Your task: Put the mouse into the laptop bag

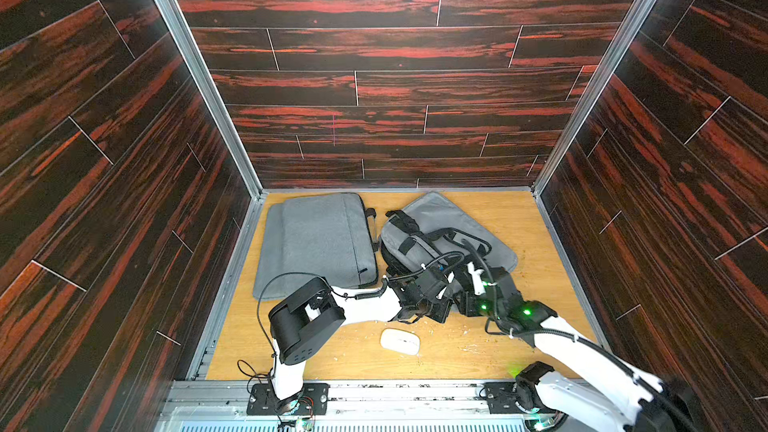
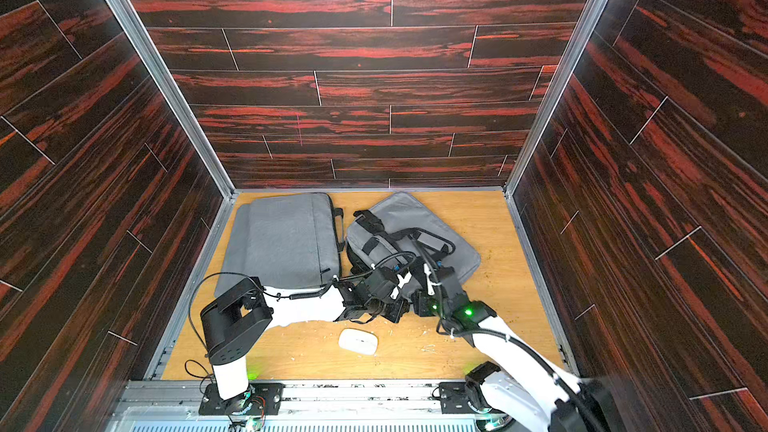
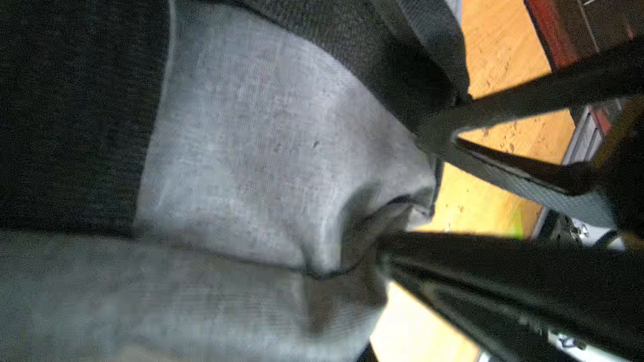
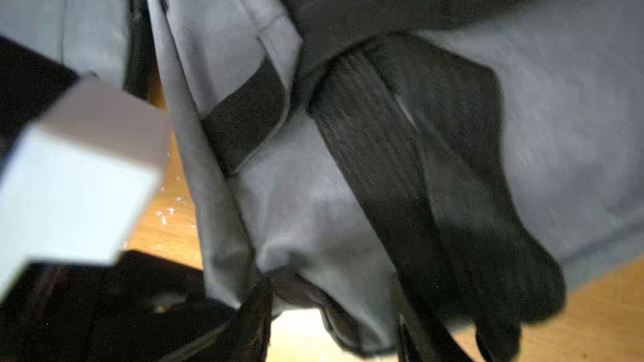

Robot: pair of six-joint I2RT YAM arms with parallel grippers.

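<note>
The white mouse (image 1: pixel 400 341) lies on the table in front of my left gripper (image 1: pixel 445 312). Behind both grippers is a grey bag (image 1: pixel 436 206) with black straps, its fabric creased at the near edge. Only a dark tip of my left gripper shows low in its wrist view; it is shut against the cloth, and I cannot tell whether fabric is pinched. From the right, my right gripper reaches the bag's edge. Its fingers (image 4: pixel 258 308) stand apart, with folded bag cloth (image 4: pixel 295 254) in front of and between them.
A second flat grey case (image 1: pixel 316 240) lies at the back left, close beside the bag. The two arms sit very near each other over the bag's front edge. Bare table (image 1: pixel 472 352) shows at the front right.
</note>
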